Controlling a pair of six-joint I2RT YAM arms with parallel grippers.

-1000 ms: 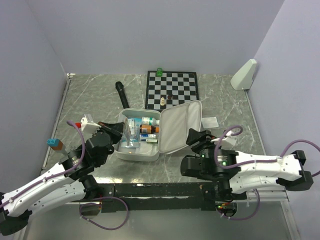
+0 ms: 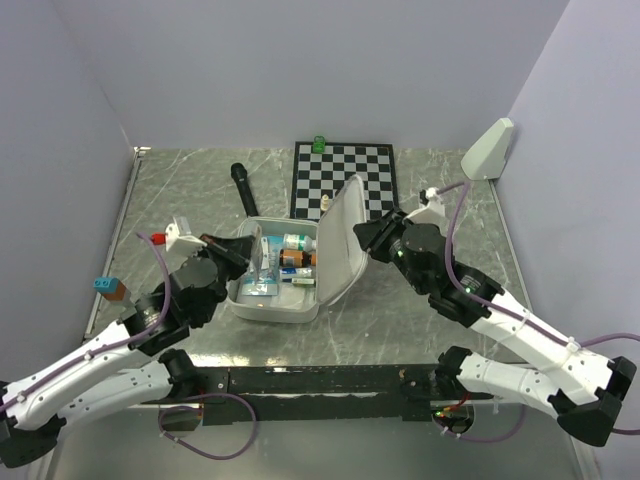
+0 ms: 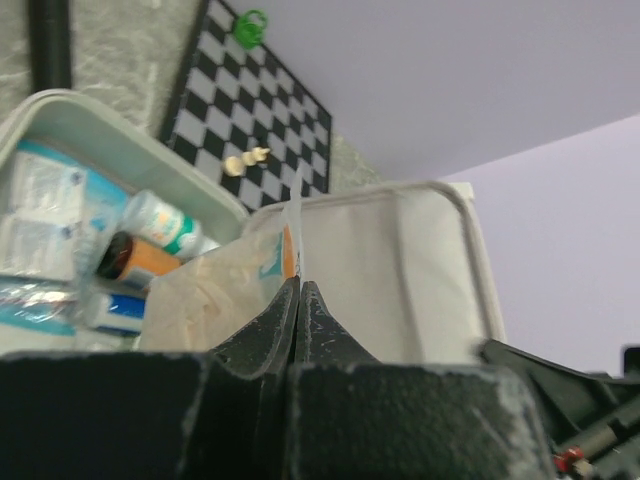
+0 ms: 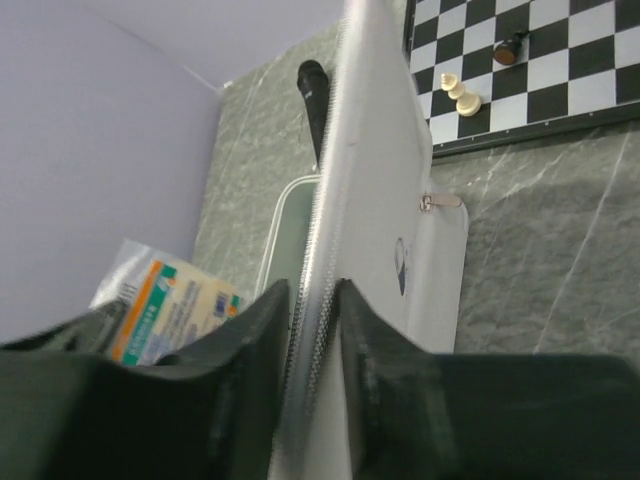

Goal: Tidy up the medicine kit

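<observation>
The medicine kit (image 2: 272, 312) sits open mid-table, holding blue packets (image 3: 99, 208), a white bottle (image 3: 160, 220), a brown bottle (image 3: 135, 258) and small boxes. My left gripper is shut at the kit's left side, with a clear bag (image 3: 215, 300) at its tips. My right gripper is at the edge of the raised lid (image 2: 344, 240), whose zipped rim runs between or against its fingers; whether they are closed on it I cannot tell.
A chessboard (image 2: 360, 175) with pieces lies behind the kit, a microphone (image 2: 243, 190) at back left, a blue box (image 2: 107, 285) at far left. The right tabletop is mostly clear.
My right gripper has moved up and inward, and the lid has swung from lying open toward upright. The left gripper has shifted slightly.
</observation>
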